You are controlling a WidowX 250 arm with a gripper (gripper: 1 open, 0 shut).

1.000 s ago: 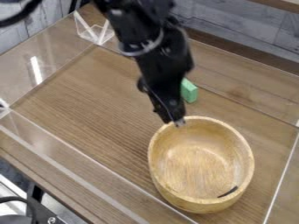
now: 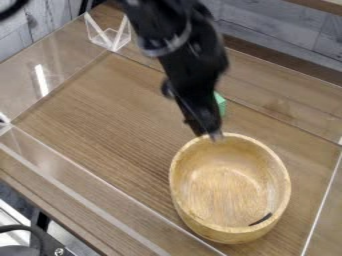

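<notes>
The black arm reaches down from the top of the camera view, its gripper (image 2: 203, 118) blurred, above the back rim of a round beige bowl (image 2: 230, 205). Whether the fingers are open or shut is unclear. A small green object (image 2: 221, 105) is mostly hidden behind the gripper. A small dark piece lies inside the bowl at the lower right.
The wooden table (image 2: 94, 130) is largely bare on the left. A white wire-like item (image 2: 107, 35) stands at the back left corner, and a dark cable (image 2: 27, 237) is at the bottom left edge.
The arm has shifted slightly to the right and is more blurred. The green object is now more covered by the gripper. The bowl has not moved.
</notes>
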